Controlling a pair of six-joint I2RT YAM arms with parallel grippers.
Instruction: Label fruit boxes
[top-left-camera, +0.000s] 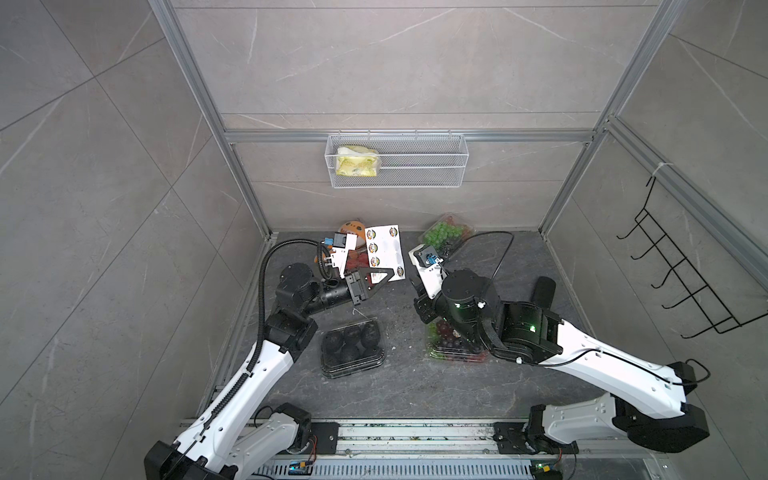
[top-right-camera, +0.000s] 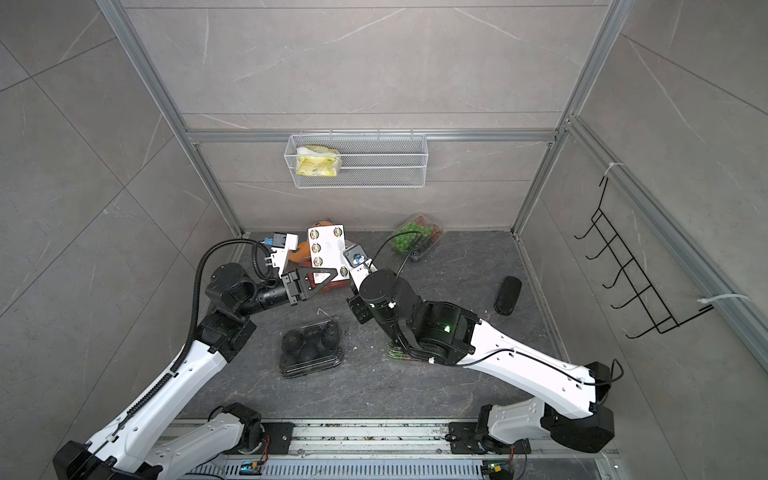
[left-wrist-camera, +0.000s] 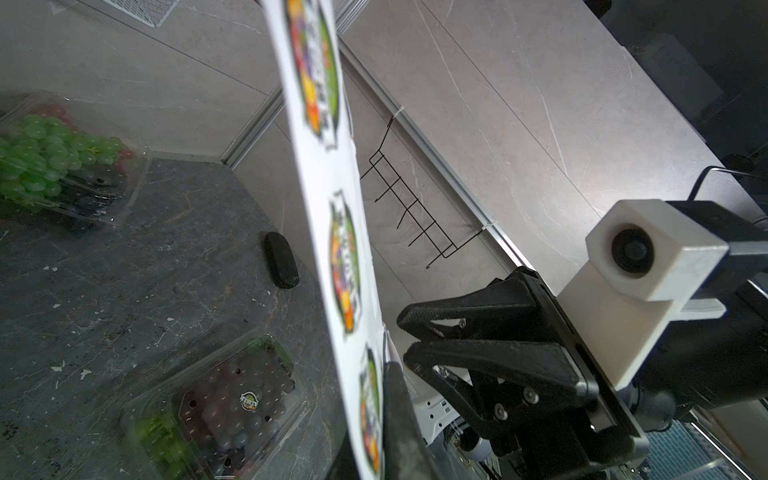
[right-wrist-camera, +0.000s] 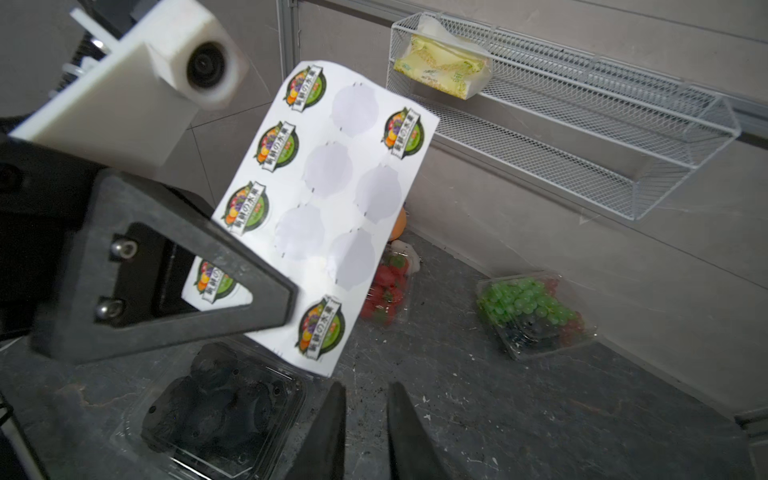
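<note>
My left gripper is shut on the edge of a white sticker sheet (right-wrist-camera: 364, 144), which stands up with several round fruit labels and several blank grey spots. The sheet appears edge-on in the left wrist view. To its right, apart from it, my right gripper points at the sheet, fingers slightly parted and nothing seen between them. A mixed-grape box (left-wrist-camera: 232, 400) on the table carries one round label (left-wrist-camera: 249, 401) on its lid. A box of dark round fruit (top-left-camera: 352, 347) sits at front left. At the back are a strawberry box (right-wrist-camera: 388, 288) and a green-grape box (right-wrist-camera: 528, 312).
A wire basket (top-left-camera: 424, 160) holding a yellow packet (top-left-camera: 357, 161) hangs on the back wall. A black oblong object (top-right-camera: 508, 295) lies at the right. Black hooks (top-left-camera: 680, 272) hang on the right wall. Bare table shows between the front boxes.
</note>
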